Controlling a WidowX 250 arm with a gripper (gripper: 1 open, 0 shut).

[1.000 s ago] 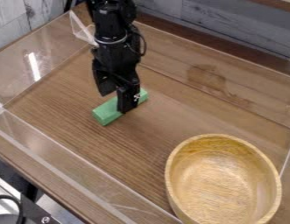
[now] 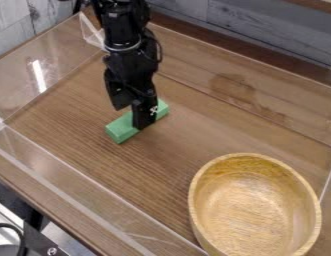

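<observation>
My black gripper [image 2: 134, 105] hangs from the arm at the upper middle, its open fingers reaching down over a green rectangular block [image 2: 124, 130] that lies slanted on the wooden table [image 2: 74, 160]. The fingers hide part of the block's upper right half; whether they touch it cannot be told.
A large light yellow bowl [image 2: 255, 235] sits at the lower right. The table is clear left of the block and to its upper right. A grey wall runs along the back, and a dark cable lies at the lower left corner.
The gripper has shifted slightly to the left and its fingers have changed angle a little over the block. The block and bowl look unmoved.
</observation>
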